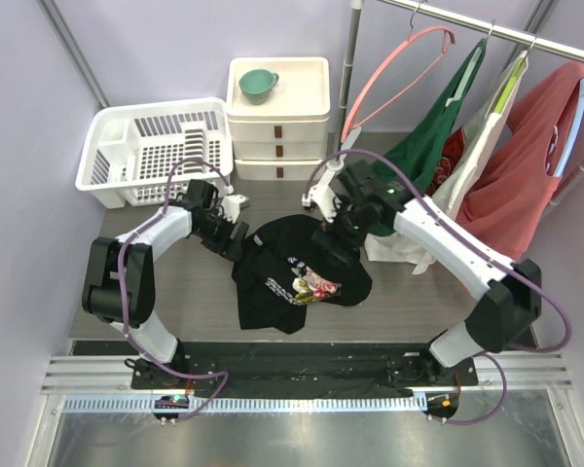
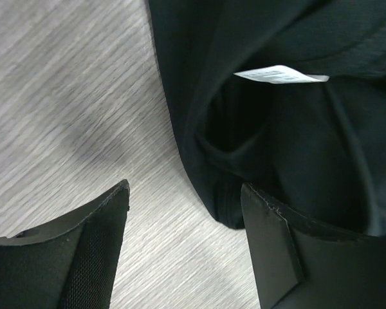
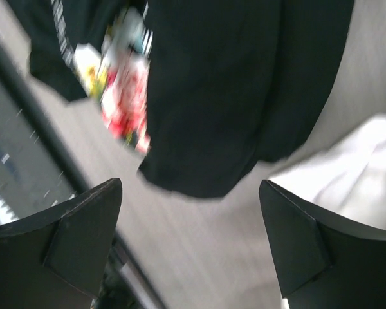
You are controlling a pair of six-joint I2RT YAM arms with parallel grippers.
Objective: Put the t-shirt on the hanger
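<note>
A black T-shirt (image 1: pixel 273 292) with a floral print and white lettering lies crumpled on the floor in the middle. My left gripper (image 1: pixel 232 241) is at its left edge; in the left wrist view its fingers straddle a folded edge of the black cloth (image 2: pixel 212 161), apart from each other. My right gripper (image 1: pixel 336 243) hangs over the shirt's right part, blurred in the top view; the right wrist view shows it open above the cloth (image 3: pixel 206 116). A pink hanger (image 1: pixel 378 73) hangs empty on the rail.
The rail (image 1: pixel 477 24) carries green, white and red garments at the right, the white cloth (image 3: pixel 354 167) reaching the floor. A white dish rack (image 1: pixel 102 146) and a drawer unit (image 1: pixel 277 107) with a green bowl stand at the back.
</note>
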